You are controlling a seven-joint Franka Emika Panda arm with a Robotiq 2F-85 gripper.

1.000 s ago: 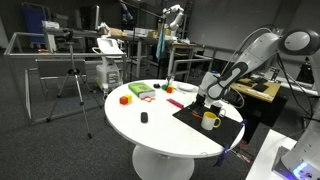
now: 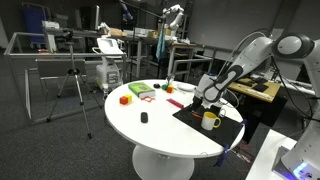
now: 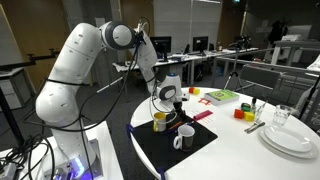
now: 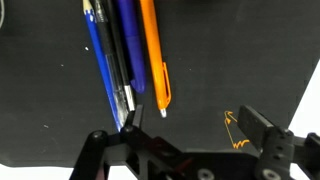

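Observation:
My gripper is open above the dark mat (image 4: 215, 70), its two fingers far apart at the bottom of the wrist view with nothing between them. An orange pen (image 4: 155, 55) lies on the mat, its tip reaching toward the gap between the fingers. Left of it lie a dark blue-purple pen (image 4: 131, 45), a black pen (image 4: 112, 50) and blue pencils (image 4: 97, 40), side by side. Seen from outside, the gripper (image 2: 196, 102) hangs low over the mat's far part, too small there to make out contact.
A white mug (image 3: 184, 136) and a yellow mug (image 3: 160, 121) stand on the mat close to the arm. Farther off on the round table are a green box (image 2: 141, 88), a red block (image 2: 125, 100) and a black object (image 2: 144, 117). White plates (image 3: 287, 139) sit at one side.
The arm's wrist has shifted slightly lower and toward the left in exterior view 1. The mugs and other table objects look unmoved.

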